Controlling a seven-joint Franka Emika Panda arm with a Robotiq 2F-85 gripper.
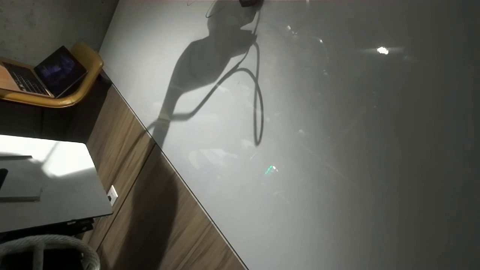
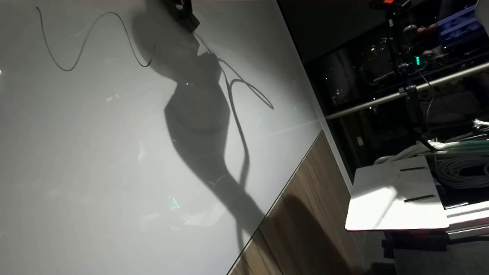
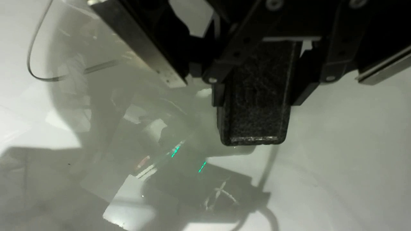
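My gripper is shut on a black, block-shaped object [image 3: 256, 111] that looks like an eraser. Its fingers press on both long sides, and its lower end sticks out past them, over a glossy white board [image 3: 346, 161]. Whether it touches the board cannot be told. A thin dark wavy line [image 2: 67, 70] runs across the board in exterior view 2; part of it, a curved line [image 3: 50, 79], lies left of the gripper in the wrist view. At the top edge of exterior view 1 only a small dark piece [image 1: 248, 2] of the gripper or its object shows.
The arm's shadow [image 1: 198, 67] and a looped cable shadow fall over the board. Beyond its edge are wood panels [image 1: 193, 216], a small grey table [image 1: 58, 202] and a laptop [image 1: 60, 69] on a yellow chair. Most of the board is bare.
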